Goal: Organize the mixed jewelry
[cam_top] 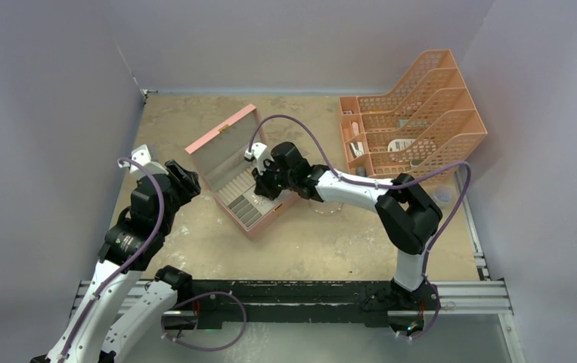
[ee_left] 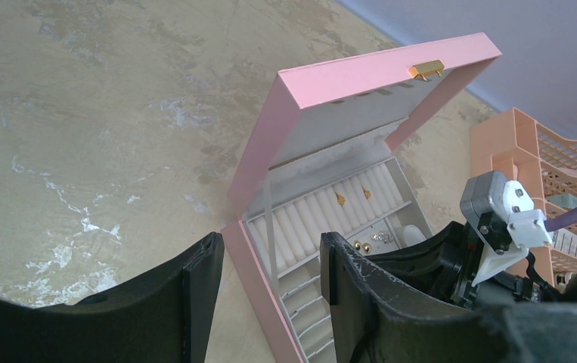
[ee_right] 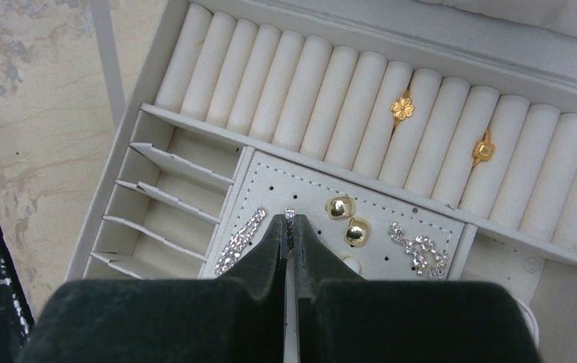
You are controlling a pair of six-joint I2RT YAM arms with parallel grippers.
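A pink jewelry box (cam_top: 208, 151) stands open. In the right wrist view, its ring rolls (ee_right: 317, 87) hold two gold rings (ee_right: 403, 107), and its pad carries gold earrings (ee_right: 340, 206) and sparkly pieces (ee_right: 243, 238). My right gripper is shut over the pad, its tips at a small sparkly piece; whether it grips that is unclear. My left gripper hangs left of the box, part open, nothing between its fingers.
An orange organizer (cam_top: 440, 132) with small items stands at the back right. A pale chain lies under the right arm. The front and left of the tabletop are mostly clear.
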